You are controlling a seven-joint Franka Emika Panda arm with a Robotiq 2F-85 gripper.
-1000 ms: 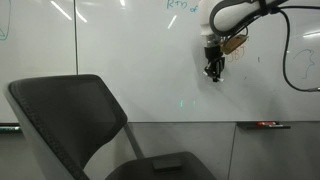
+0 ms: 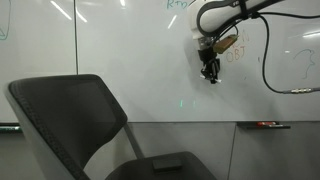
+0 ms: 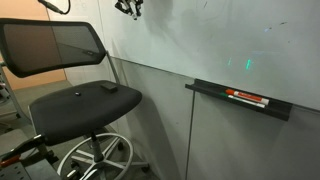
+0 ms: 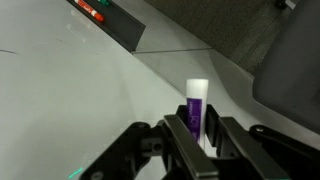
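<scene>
In the wrist view, a marker (image 4: 196,108) with a white end and a purple body sticks out between the black fingers of my gripper, which is shut on it. My gripper (image 2: 211,74) hangs in front of the whiteboard (image 2: 150,80) in exterior view 1, above and to the right of the chair. Only the fingertip part of the gripper (image 3: 130,8) shows at the top edge of exterior view 2. A small green mark (image 3: 249,64) is on the board's surface, with another green stroke (image 4: 76,173) low in the wrist view.
A black tray (image 3: 238,98) with red and white markers (image 3: 247,97) runs along the board's lower edge. The black office chair (image 3: 85,105) stands left of it, a small dark object (image 3: 109,87) on its seat. Most of the board's middle is free.
Over the last second the arm and gripper have shifted slightly left along the board in exterior view 1. The chair and tray have stayed put.
</scene>
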